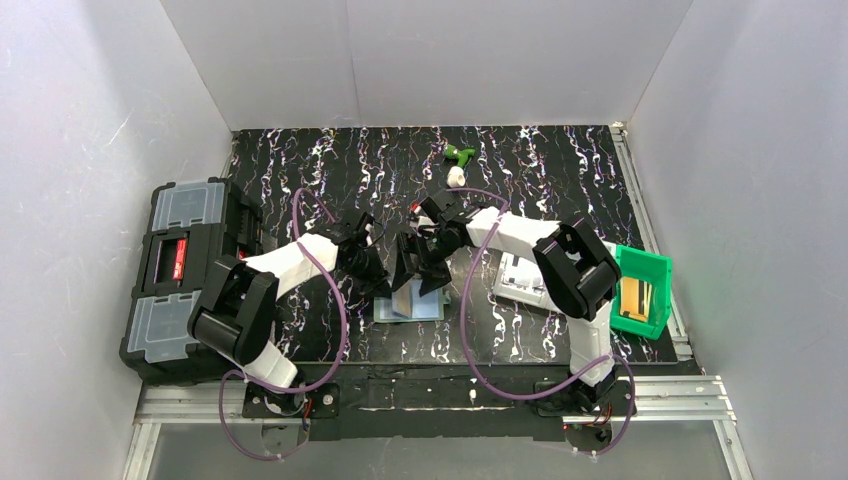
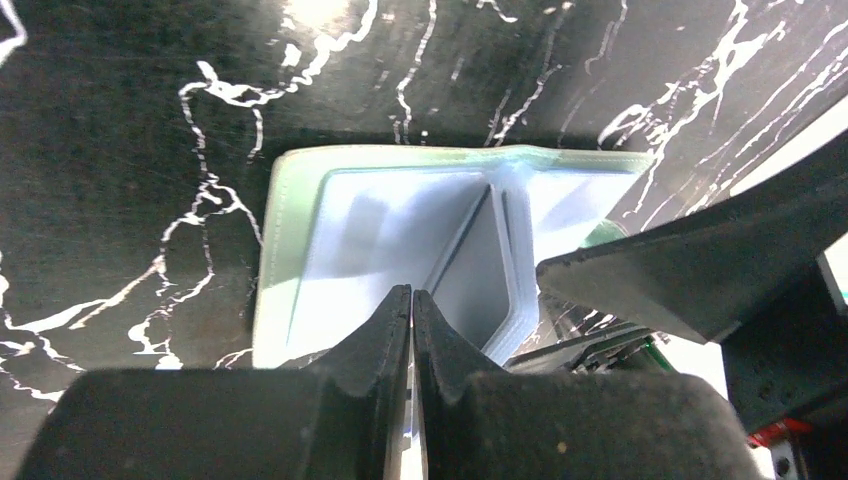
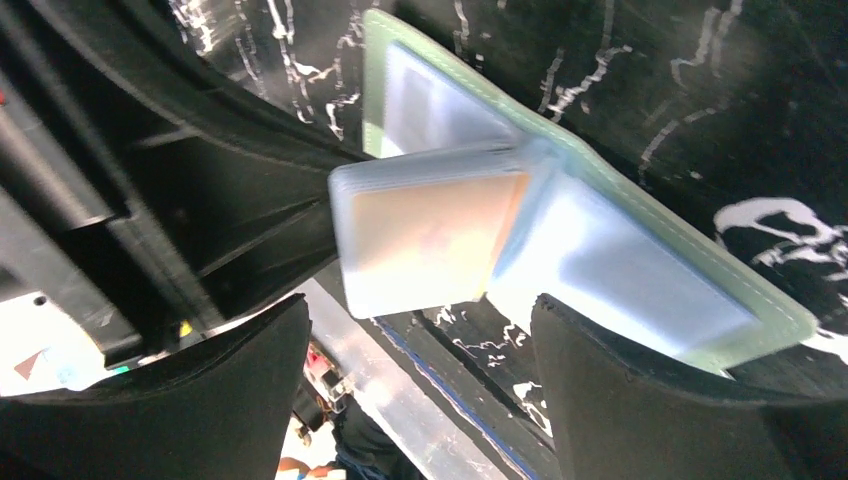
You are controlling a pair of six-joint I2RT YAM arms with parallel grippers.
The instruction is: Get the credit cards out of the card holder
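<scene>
The card holder (image 1: 428, 308) lies spread on the table, pale green at its border with whitish-blue clear pockets. One clear pocket leaf stands up from it; its tan face (image 3: 430, 240), perhaps a card inside, shows in the right wrist view. My left gripper is shut beside the raised leaf, its fingertips together. Whether a thin edge is caught between them is hidden. My right gripper stands open over the holder, its fingers on either side of the leaf's lower part with visible gaps. Its finger (image 2: 650, 265) shows at right in the left wrist view.
A black toolbox (image 1: 190, 280) fills the left side. At right are a white tray (image 1: 522, 282) and a green bin (image 1: 655, 268). A green and white object (image 1: 458, 165) lies at the back. The back table is mostly clear.
</scene>
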